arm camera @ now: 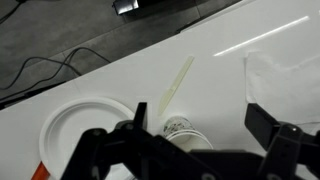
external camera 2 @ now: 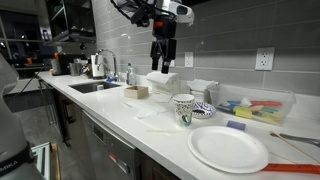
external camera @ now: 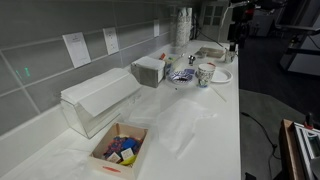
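My gripper is open over the counter, with nothing held between its fingers; exterior view 2 shows the arm high above the surface. Below it stands a patterned paper cup (external camera 2: 184, 108), partly hidden by the gripper in the wrist view (arm camera: 178, 126). A round white plate (external camera 2: 228, 147) lies beside the cup. One thin pale stick (arm camera: 177, 82) rests flat near the counter's front edge. Farther along the counter is a crumpled translucent sheet (external camera: 182, 130).
An open box (external camera: 118, 150) of small colourful packets and a white dispenser (external camera: 100, 98) stand along the wall. A patterned bowl (external camera 2: 202, 109) and a clear bin (external camera 2: 255, 103) are at the back. A long, flat red object lies by the plate. Bare counter surrounds the sheet.
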